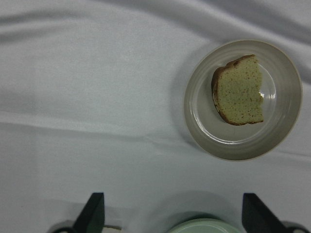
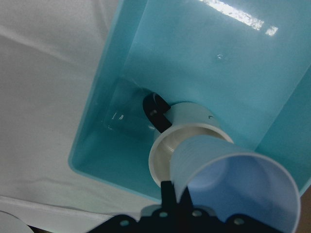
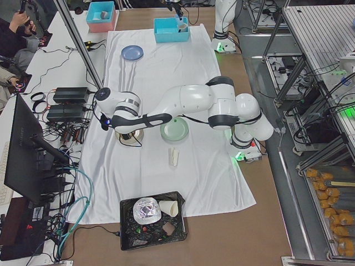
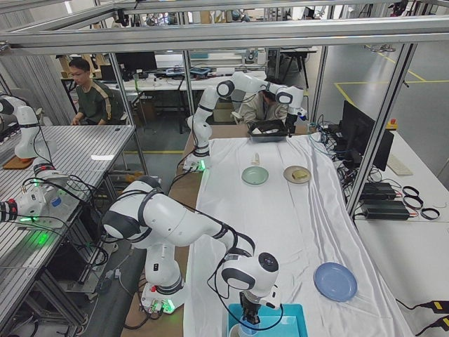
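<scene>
My left gripper is open above the table, near a beige plate (image 1: pixel 199 111) holding a bread slice (image 1: pixel 237 92). A green plate (image 1: pixel 204 228) is partly visible below it; in the camera left view the green plate (image 3: pixel 174 129) is beside the left arm. My right gripper is shut on the rim of a pale blue plastic cup (image 2: pixel 233 189), tilted over a white mug (image 2: pixel 189 115) with a black handle inside a turquoise bin (image 2: pixel 248 58). The cup partly hides the mug.
A blue plate (image 4: pixel 335 281) lies near the bin. A black tray (image 3: pixel 127 233) with a foil container and white cup stands at the opposite end. A pale narrow object (image 3: pixel 173 157) lies beside the green plate. The middle of the white cloth is largely clear.
</scene>
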